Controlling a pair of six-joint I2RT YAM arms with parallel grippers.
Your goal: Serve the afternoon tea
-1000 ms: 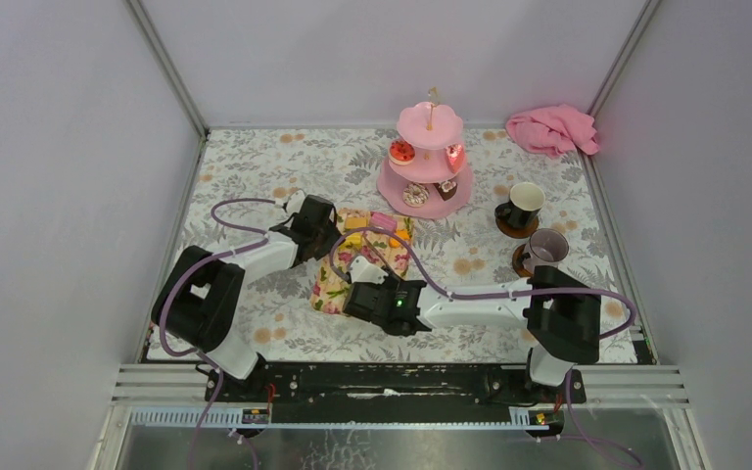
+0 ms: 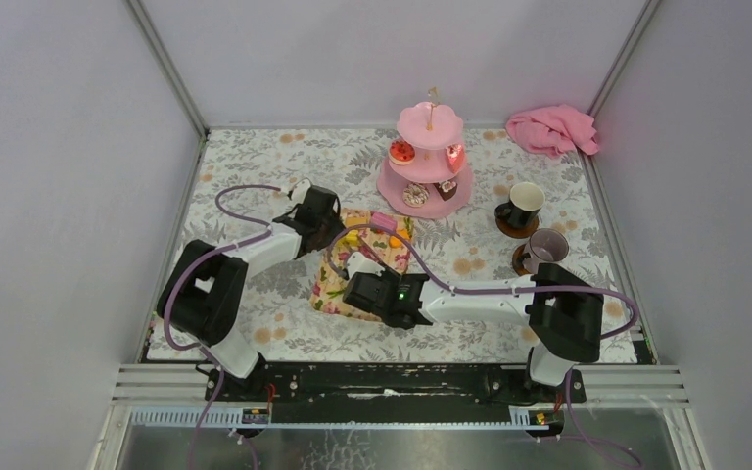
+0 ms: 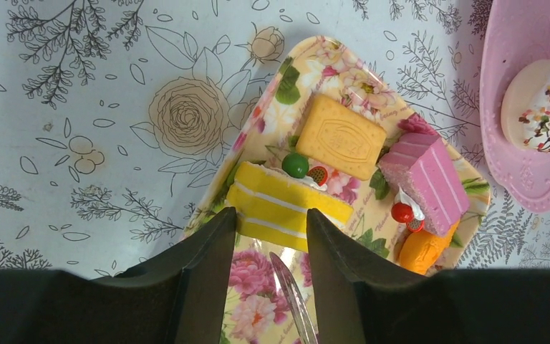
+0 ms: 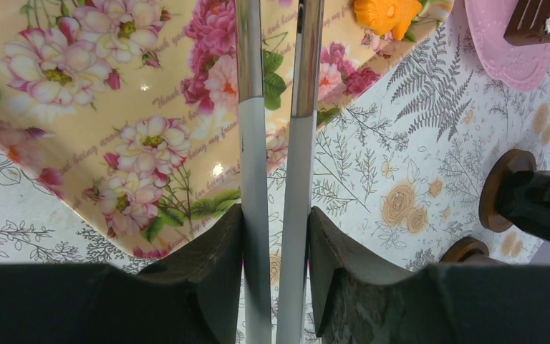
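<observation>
On the floral tray (image 2: 328, 294) lie a yellow cake slice (image 3: 272, 197), a biscuit (image 3: 340, 136), a pink cake slice (image 3: 422, 179) and an orange sweet (image 4: 379, 16). My left gripper is open over the yellow slice, its fingertips at either side of the slice's near edge. My right gripper is shut on metal tongs (image 4: 253, 165), whose arms reach over the tray. A pink three-tier stand (image 2: 397, 181) with several sweets stands behind the tray.
Two cups (image 2: 524, 204) (image 2: 546, 250) on wooden coasters stand at the right. A pink cloth (image 2: 553, 130) lies at the back right. The table is clear at the back left and front left.
My left gripper has shifted slightly, rising toward the back and right in the top view. The right arm has moved very little.
</observation>
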